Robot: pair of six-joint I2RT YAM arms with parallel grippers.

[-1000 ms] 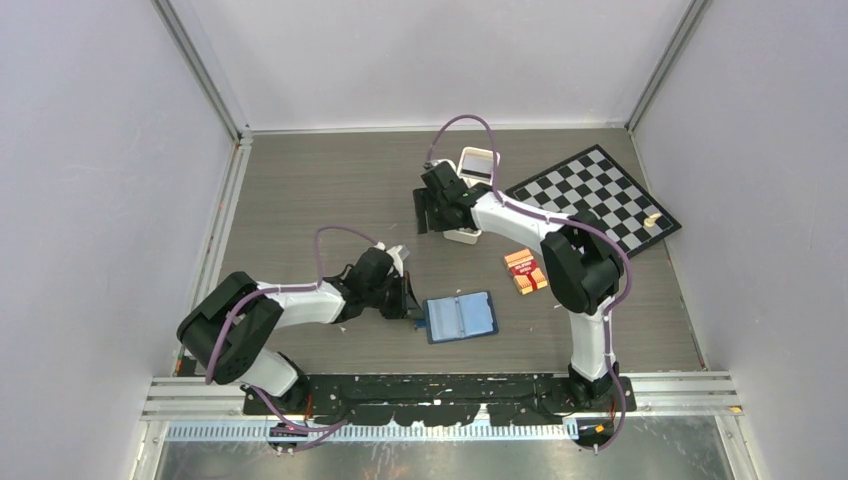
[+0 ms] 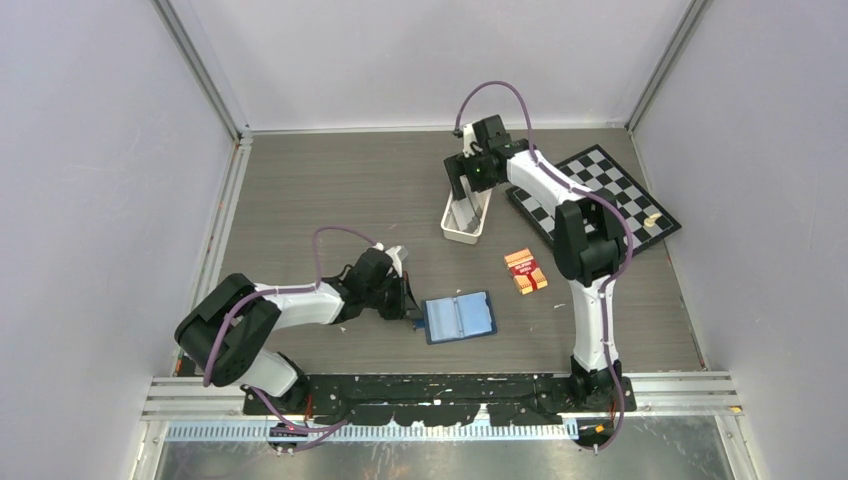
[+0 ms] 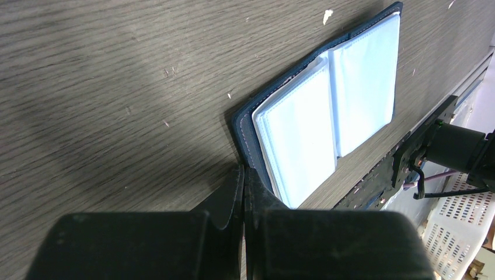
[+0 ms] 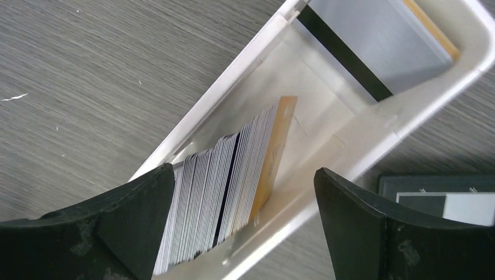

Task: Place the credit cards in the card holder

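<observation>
A white plastic box (image 4: 382, 149) holds a leaning stack of cards (image 4: 222, 192) with a tan card at its edge, and more cards (image 4: 376, 41) at its other end. Over the box, my right gripper is open, its fingers on either side of the stack in the wrist view. The open card holder (image 2: 459, 317), dark blue with pale sleeves (image 3: 297, 134), lies near the front of the table. My left gripper is shut at the holder's left edge, with nothing visible between its fingers.
A checkerboard (image 2: 625, 205) lies at the back right, beside the box. An orange-red packet (image 2: 524, 270) sits between checkerboard and holder. The back left of the table is clear.
My right gripper has moved toward the back and right, over the box, and shifted slightly rightward most recently. The left arm is almost unmoved.
</observation>
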